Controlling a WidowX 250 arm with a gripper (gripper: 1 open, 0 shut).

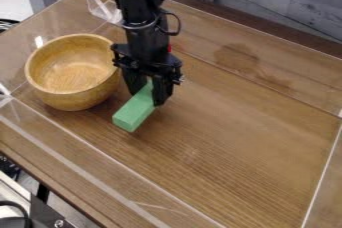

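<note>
A black robot arm comes down from the top of the view to my gripper (146, 85), which is shut on a green block (134, 113). The block is elongated and slants toward the lower left, its upper end hidden by the fingers. To its left, beside the gripper, is a round yellow-tan bowl (60, 73) with nothing visible inside.
The wooden table (227, 157) is clear across the middle, right and front. A wall (267, 7) runs along the back. A transparent plastic item lies at the back left, and a small red thing is partly hidden behind the gripper. Cables lie off the table's left edge.
</note>
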